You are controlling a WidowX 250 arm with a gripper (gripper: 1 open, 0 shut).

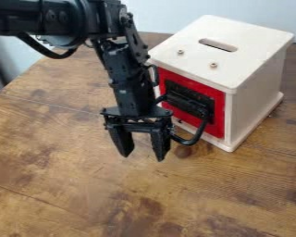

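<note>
My black gripper (140, 148) hangs with its two fingers pointing down over the bare wooden table, open with nothing between them. It is in front of and left of a pale wooden box (240, 65) with a slot and two screws on its flat top. The box has a red front panel (168, 59) with a black fixture (191, 98) on it, partly hidden behind my arm. A black U-shaped handle juts out from that fixture toward my gripper.
The wooden table (58, 176) is clear to the left and front. A white wall stands behind, and the table's far left edge shows beside the arm.
</note>
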